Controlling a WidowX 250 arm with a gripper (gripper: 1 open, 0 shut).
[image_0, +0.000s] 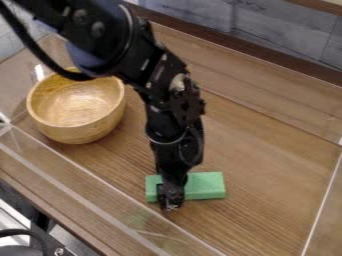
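Observation:
My black gripper (173, 190) reaches down from the top of the view to a green rectangular block (206, 186) on the wooden table, low in the middle. Its open fingertips are over the left part of the block, which they partly hide; whether they touch it is hard to tell. A round wooden bowl (72, 105) stands to the left of the arm.
The wooden table (261, 130) is clear to the right of the arm. A grey wall runs along the back right. Dark items lie beyond the table's edge at the bottom left.

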